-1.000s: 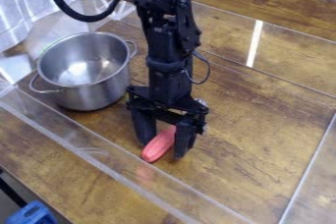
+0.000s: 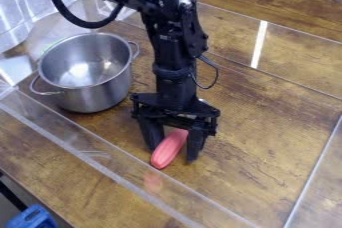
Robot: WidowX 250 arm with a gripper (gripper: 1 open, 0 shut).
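My black gripper (image 2: pixel 174 137) is low over the wooden table, right at a pink oblong object (image 2: pixel 166 153) that lies slanted on the surface. The object sticks out below the gripper toward the front; its upper part is between or behind the fingers. I cannot tell whether the fingers are closed on it or only around it.
A steel pot (image 2: pixel 83 72) with handles stands left of the arm. Clear plastic edging runs across the front left and the right. A blue object (image 2: pixel 34 218) sits at the bottom left corner. The wooden table (image 2: pixel 274 122) is clear on the right.
The gripper has turned and shifted slightly at the pink object, which now sits a little further right and shows slightly differently beneath it.
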